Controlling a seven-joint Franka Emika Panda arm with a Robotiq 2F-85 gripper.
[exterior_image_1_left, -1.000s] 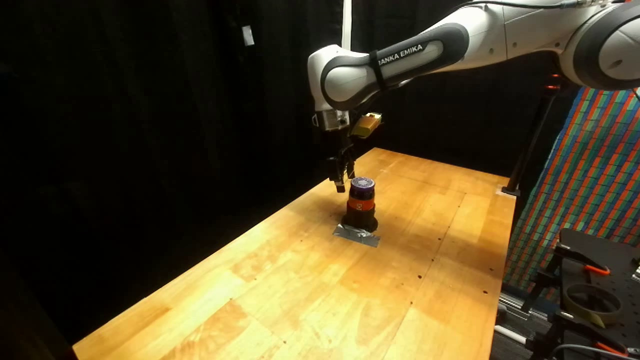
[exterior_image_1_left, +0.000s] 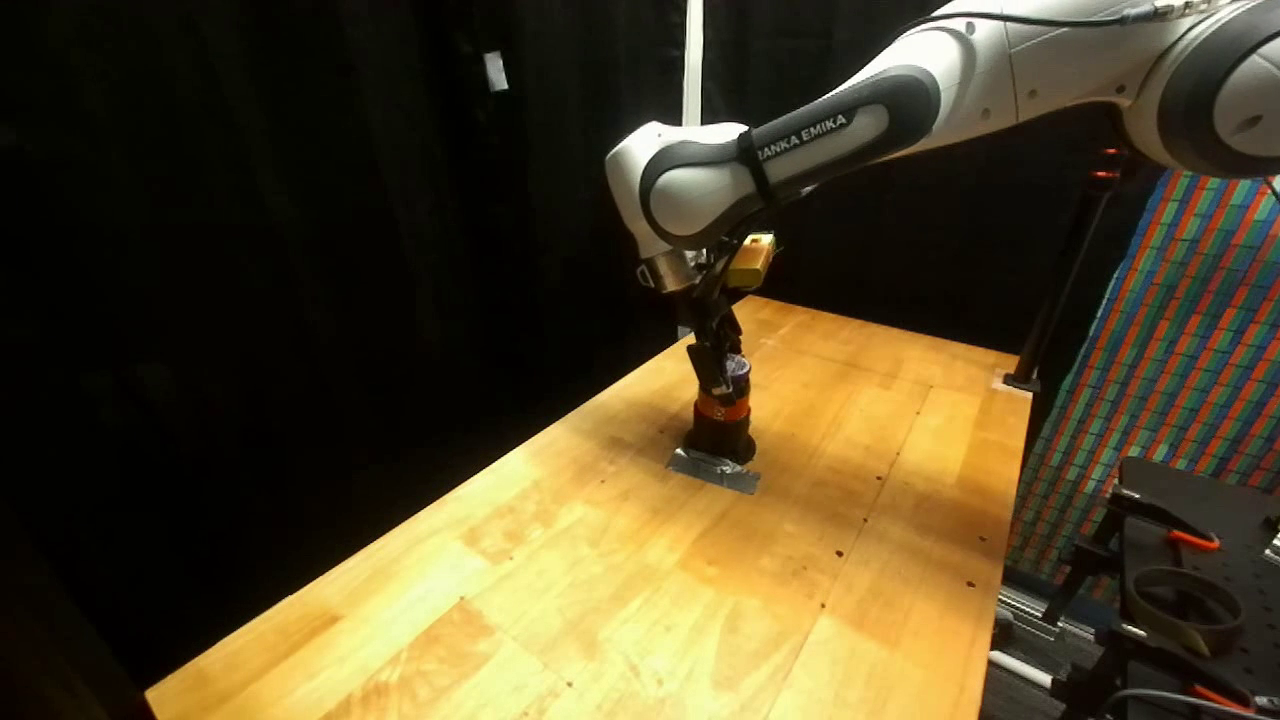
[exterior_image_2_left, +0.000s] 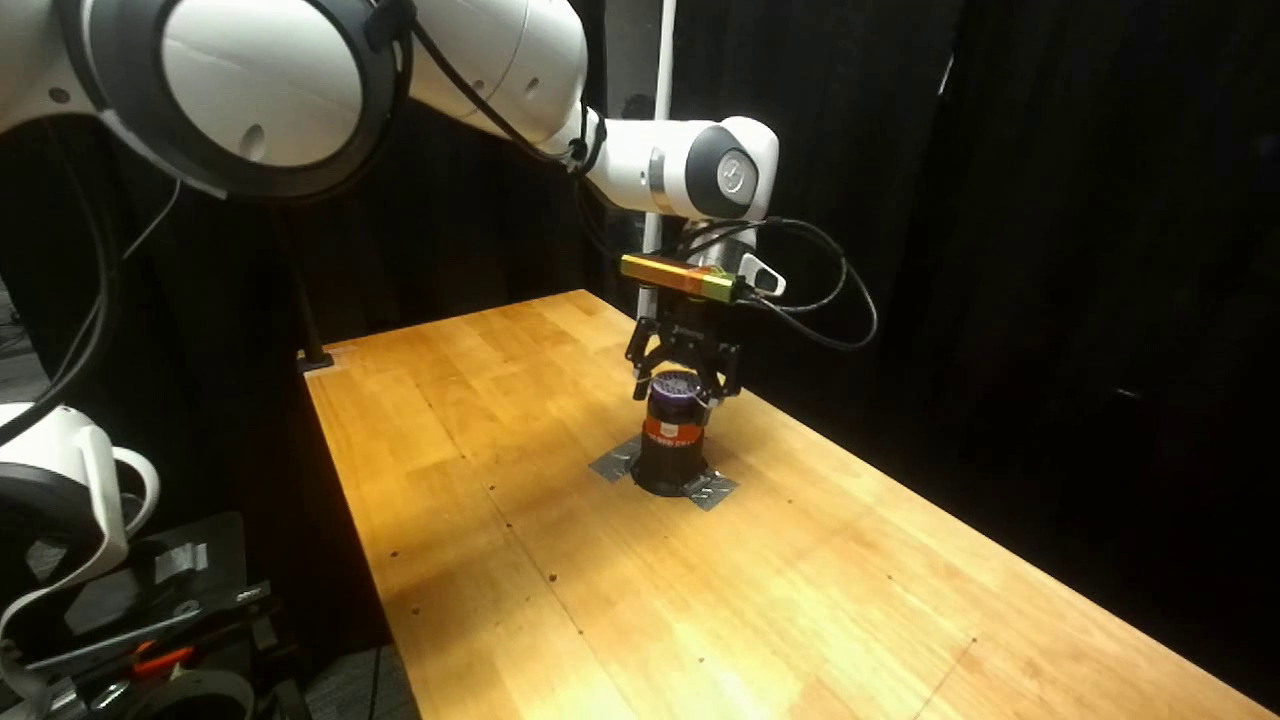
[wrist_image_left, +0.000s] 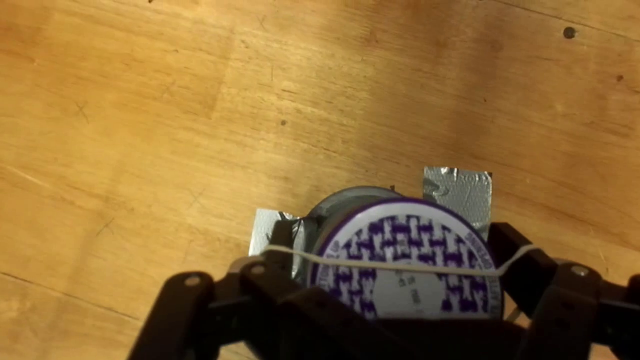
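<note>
A jar (exterior_image_2_left: 674, 430) with a purple-and-white lid (wrist_image_left: 414, 258) and an orange-red label stands upright in a dark round base (exterior_image_2_left: 660, 478) on the wooden table. Strips of silver tape (exterior_image_1_left: 715, 469) run from the base onto the tabletop. My gripper is open around the lid, one finger on either side of it. In the wrist view a pale band (wrist_image_left: 384, 264) stretches between the fingers across the lid. The left finger (wrist_image_left: 280, 246) overlaps the tape and base in that view; whether either finger touches the lid I cannot tell.
Bare wooden table (exterior_image_1_left: 576, 588) surrounds the base, with wide free room in front. A black side stand holding tools (exterior_image_1_left: 1188, 576) is beyond the table's right edge in exterior view 1. Dark curtains hang behind the table.
From beside and above the jar, my gripper has come down and to the right in exterior view 1, with the hand tilted, and now straddles the lid. The jar and base have stayed put.
</note>
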